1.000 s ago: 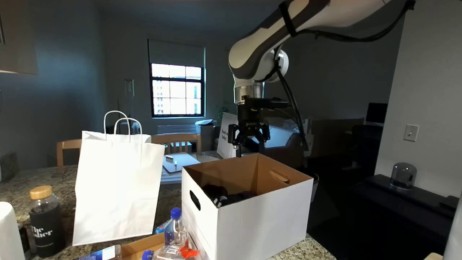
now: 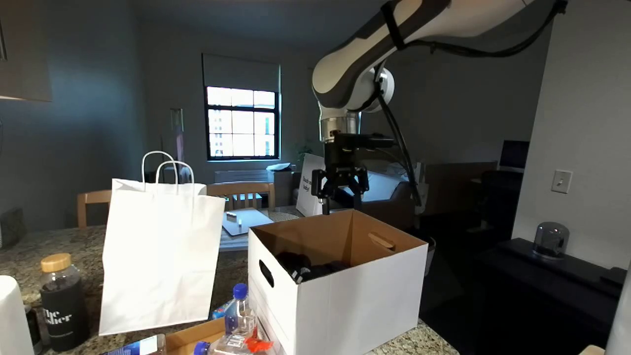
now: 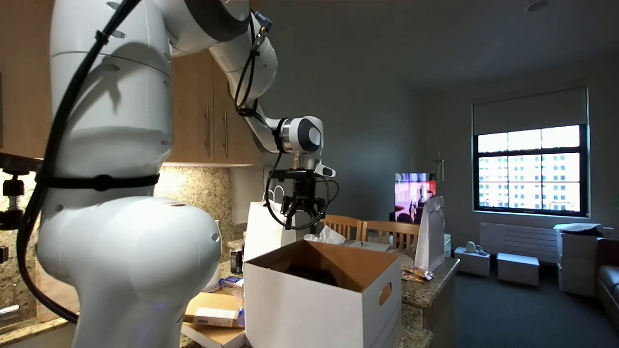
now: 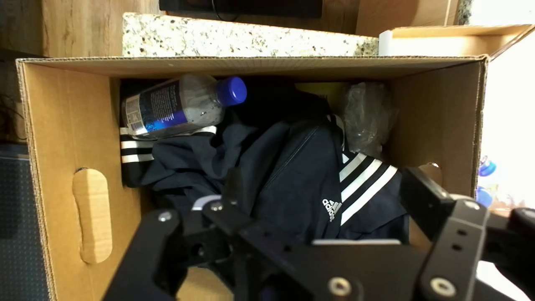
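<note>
My gripper (image 2: 341,204) hangs above the white cardboard box (image 2: 361,301), its fingers spread apart with nothing between them. Looking down in the wrist view, I see a dark garment with white stripes (image 4: 291,175) filling much of the box's bottom. A clear plastic bottle with a blue cap (image 4: 198,100) lies on its side near one long wall. Crumpled clear plastic (image 4: 367,115) rests near a short wall. The gripper's own body hides the lower part of the box in that view.
Beside the box stands a white paper bag (image 2: 159,260) with handles. Plastic bottles (image 2: 239,313) lie and stand close to the box's side, and a wood-capped bottle (image 2: 62,301) is farther left. The granite counter's edge (image 4: 240,37) runs just past the box.
</note>
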